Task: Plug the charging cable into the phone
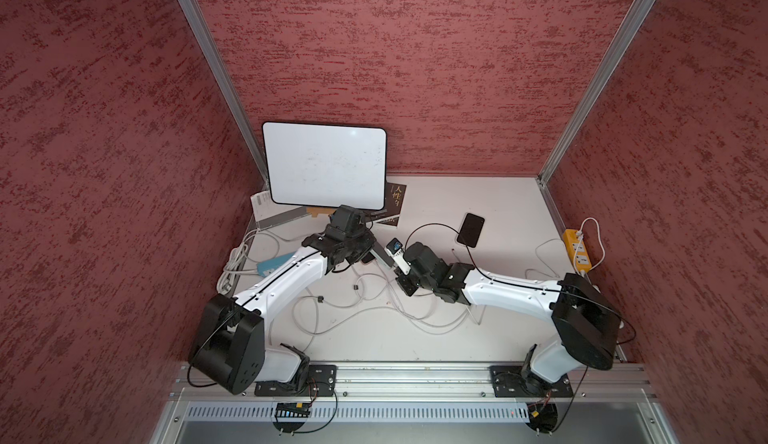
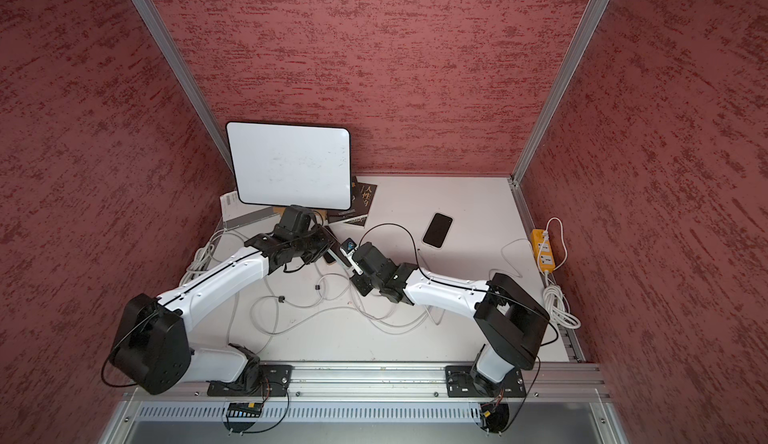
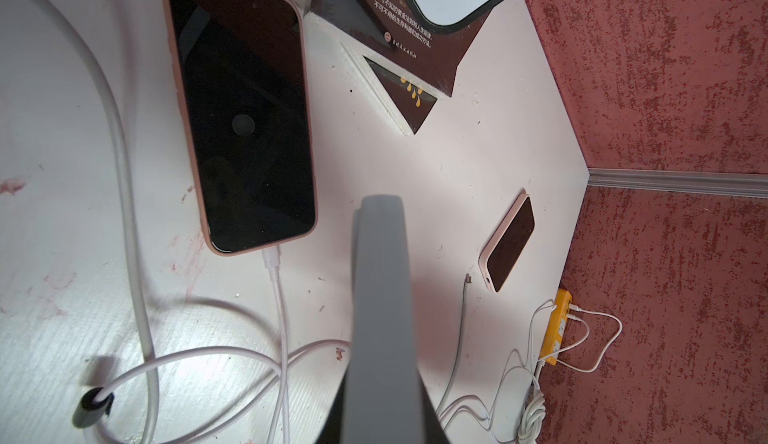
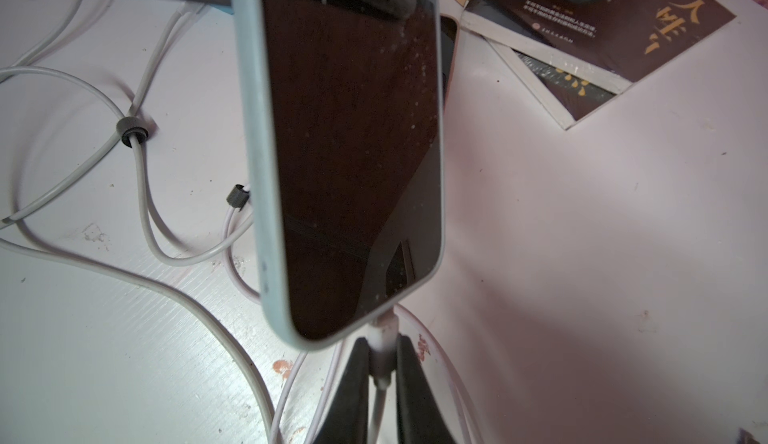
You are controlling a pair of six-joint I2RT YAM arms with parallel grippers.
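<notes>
A light-blue-edged phone (image 4: 352, 163) is held raised and slanted above the table, its dark screen facing the right wrist camera. My left gripper (image 1: 370, 249) is shut on its upper part; in the left wrist view the phone (image 3: 384, 300) appears as a narrow grey strip between the fingers. At the phone's lower edge, my right gripper is shut on the white plug (image 4: 382, 336) of the charging cable (image 4: 377, 412). The plug's metal tip meets that edge in the picture; whether it is inside the port I cannot tell.
A pink-cased phone (image 3: 240, 123) with a cable at its lower end lies beneath. Another phone (image 1: 470, 230) lies to the right. Books (image 1: 394, 201) and a whiteboard (image 1: 324, 163) stand behind, a yellow power strip (image 1: 576, 250) far right. Loose cables cover the front table.
</notes>
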